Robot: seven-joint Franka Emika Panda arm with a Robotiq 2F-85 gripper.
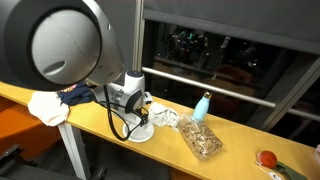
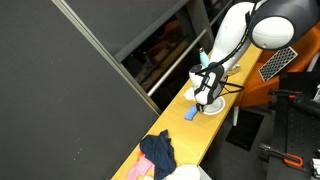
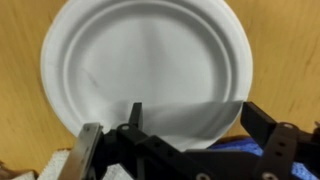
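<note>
A round white plate (image 1: 146, 135) lies on the wooden table, and in the wrist view the plate (image 3: 150, 55) fills most of the upper half. My gripper (image 1: 136, 117) is over its left part in exterior view 1. In the wrist view the two dark fingers of the gripper stand wide apart over the plate's near edge, with no object held between them. Exterior view 2 shows the gripper (image 2: 206, 101) small, partly covering the plate (image 2: 214, 108). Whether the fingertips touch the plate is unclear.
A white cloth (image 1: 182, 123) lies just right of the plate, with a teal bottle (image 1: 202, 107) and a brown bag (image 1: 201, 141) further right. Something blue (image 2: 190, 113) lies beside the gripper. Dark and white cloths sit at the left end.
</note>
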